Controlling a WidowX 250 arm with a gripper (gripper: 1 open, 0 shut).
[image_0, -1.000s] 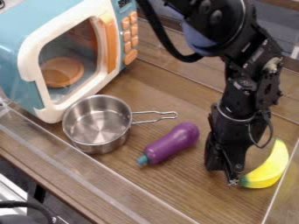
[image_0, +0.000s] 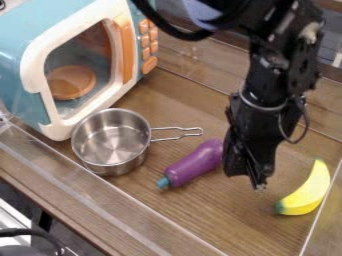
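Note:
My black gripper (image_0: 249, 172) hangs above the wooden counter, just right of the purple eggplant (image_0: 190, 163), with its fingers pointing down and nothing visible held in them; it looks shut. The eggplant lies diagonally, its teal tip toward the front left. A yellow banana (image_0: 307, 191) lies at the right, below and right of the gripper and apart from it. A steel saucepan (image_0: 110, 142) stands left of the eggplant, its handle reaching right.
A toy microwave (image_0: 42, 36) with an open front and an orange plate (image_0: 70, 82) inside stands at the back left. The wooden counter (image_0: 174, 225) is clear at the front centre. A dark cable lies at the lower left corner.
My gripper has risen and moved left, away from the banana toward the eggplant. The objects look unmoved.

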